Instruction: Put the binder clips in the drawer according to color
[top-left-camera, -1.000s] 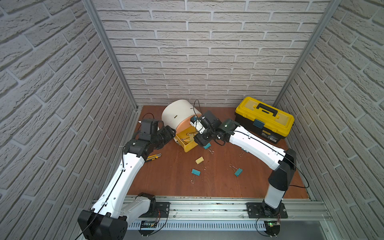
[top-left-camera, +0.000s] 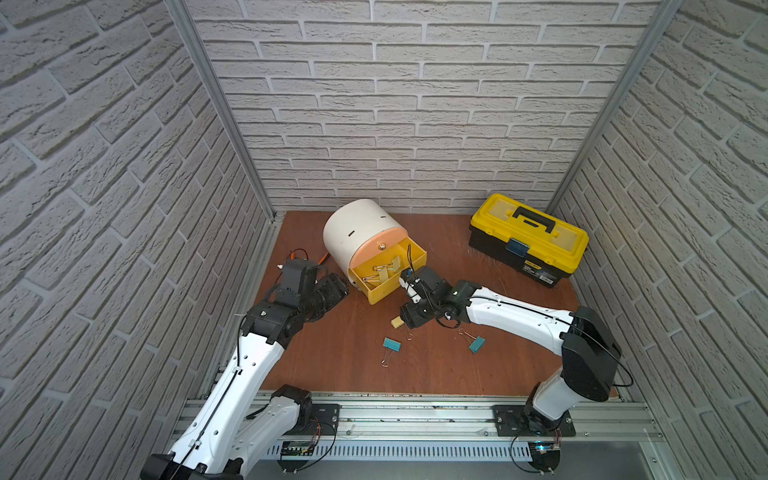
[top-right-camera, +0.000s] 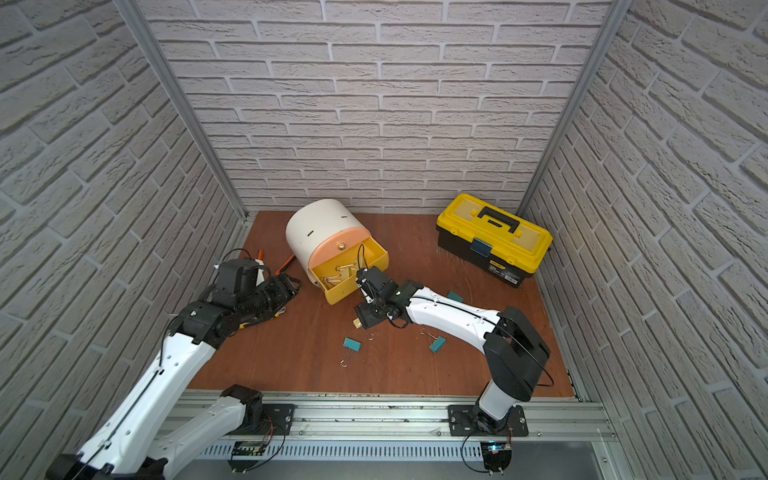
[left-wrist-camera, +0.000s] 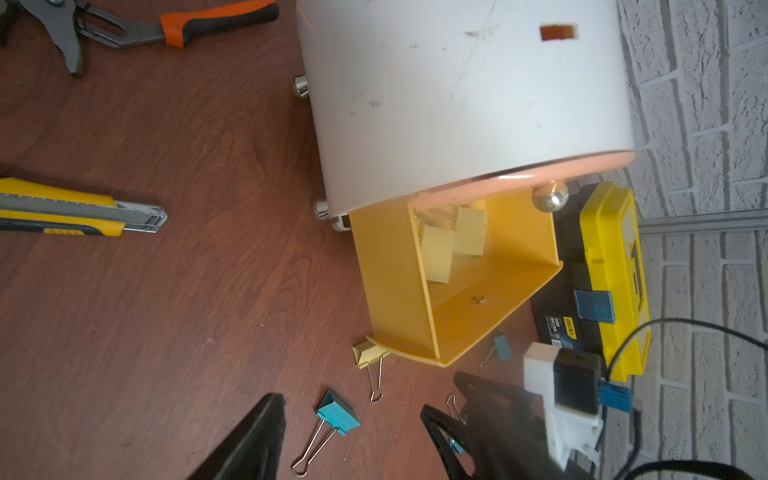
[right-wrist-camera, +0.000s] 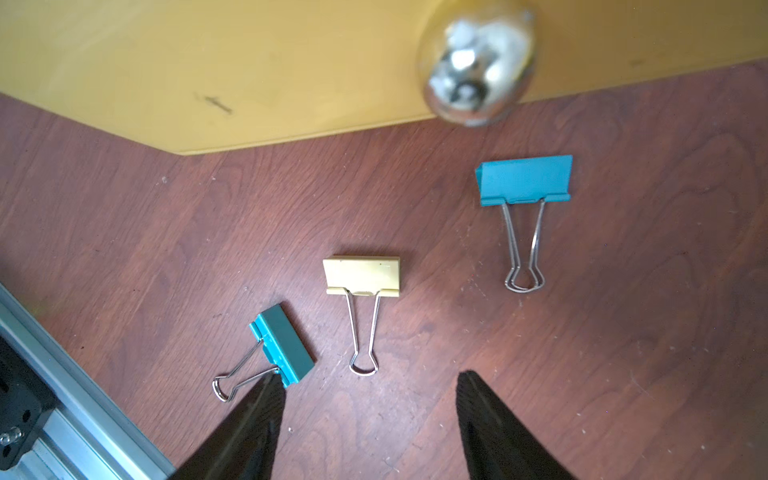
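The yellow drawer (left-wrist-camera: 384, 288) is pulled out from the white round cabinet (top-left-camera: 356, 224) and holds several gold clips (left-wrist-camera: 438, 252). On the table in front of it lie a yellow clip (right-wrist-camera: 361, 274) and blue clips (right-wrist-camera: 524, 180); another blue clip (top-right-camera: 437, 344) lies to the right. My right gripper stands open above the yellow clip, just outside the drawer, with nothing between its fingers. My left gripper hangs at the drawer's left side, fingers apart and empty.
A yellow-lidded toolbox (top-left-camera: 528, 236) stands at the back right. A utility knife (left-wrist-camera: 80, 209) and pliers (left-wrist-camera: 160, 32) lie left of the cabinet. The front middle of the table holds only the loose clips.
My right gripper has come down and toward the front, from over the drawer to over the table clips. My left arm has shifted slightly toward the front and down.
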